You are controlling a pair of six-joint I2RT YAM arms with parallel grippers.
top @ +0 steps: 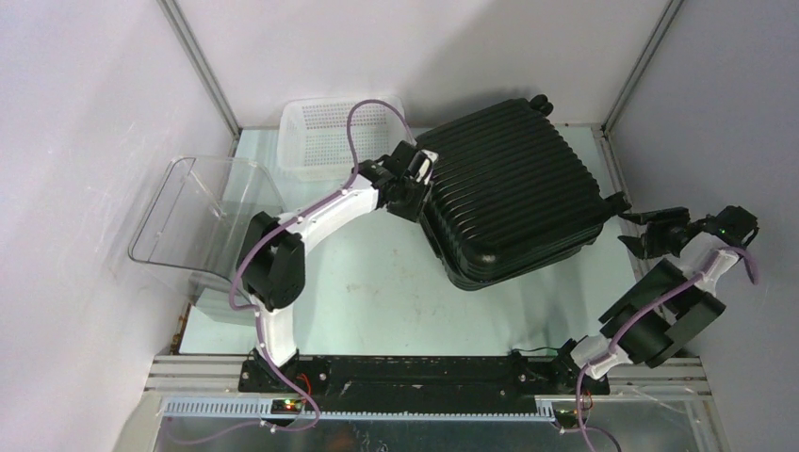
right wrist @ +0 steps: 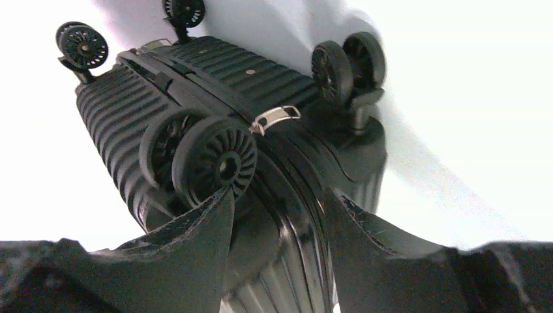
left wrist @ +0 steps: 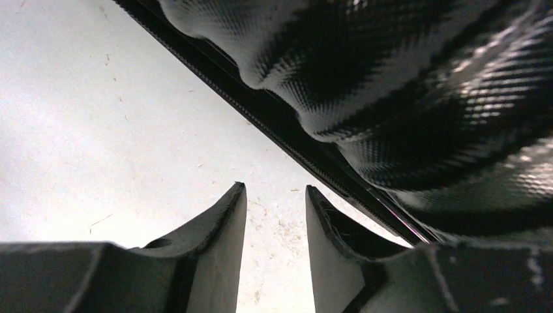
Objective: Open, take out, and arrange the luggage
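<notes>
A large black ribbed suitcase [top: 518,188] lies tilted at an angle on the table. Close against its left side is my left gripper, its fingers parted. Bare table shows between those fingers, with the suitcase's zipper edge [left wrist: 280,140] just beyond. Off the suitcase's right end, near the right wall, my right gripper [top: 622,234] stands apart from it. In the right wrist view, the right gripper has spread fingers that frame the suitcase's wheel end, with a wheel [right wrist: 225,163] and a metal zipper pull [right wrist: 277,117] in sight. The suitcase's contents are hidden.
A white perforated basket [top: 294,141] stands at the back left. A clear open bin [top: 155,217] is at the far left. Free table [top: 386,292] lies in front of the suitcase, and the right wall [top: 725,122] is close to my right arm.
</notes>
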